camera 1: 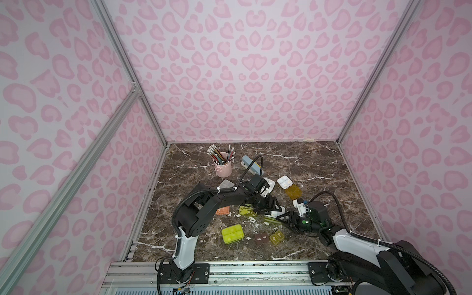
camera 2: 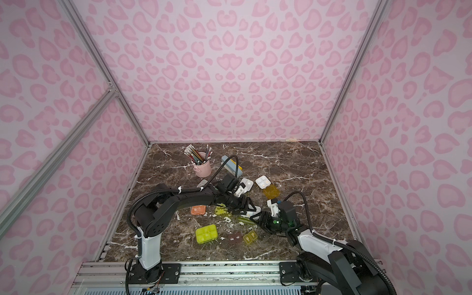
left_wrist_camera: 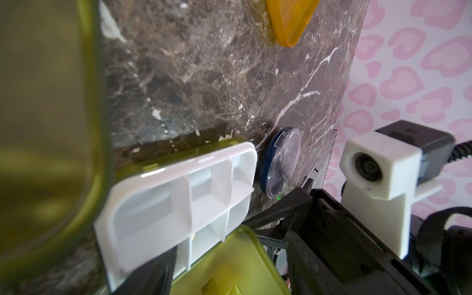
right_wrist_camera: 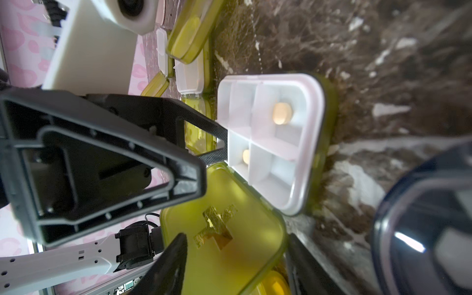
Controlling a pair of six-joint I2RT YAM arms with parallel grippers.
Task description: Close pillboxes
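Note:
An open pillbox with white compartments (right_wrist_camera: 275, 142) lies between my grippers, with pills visible in the right wrist view. Its translucent olive lid (right_wrist_camera: 236, 260) (left_wrist_camera: 211, 272) hangs out from the hinged side. My left gripper (camera 1: 270, 205) (camera 2: 245, 205) is at the pillbox's far left, fingers apart at the bottom of its wrist view. My right gripper (camera 1: 290, 218) (camera 2: 265, 221) is beside the lid, its fingers apart with lid visible between them; whether they touch it is unclear.
A round dark-blue clear-topped case (left_wrist_camera: 280, 159) lies beside the pillbox. Other pillboxes, including a lime one (camera 1: 232, 233) and an orange one (camera 2: 198, 210), surround it. A pen cup (camera 1: 223, 167) and stapler (camera 1: 251, 164) stand behind. The back corners are clear.

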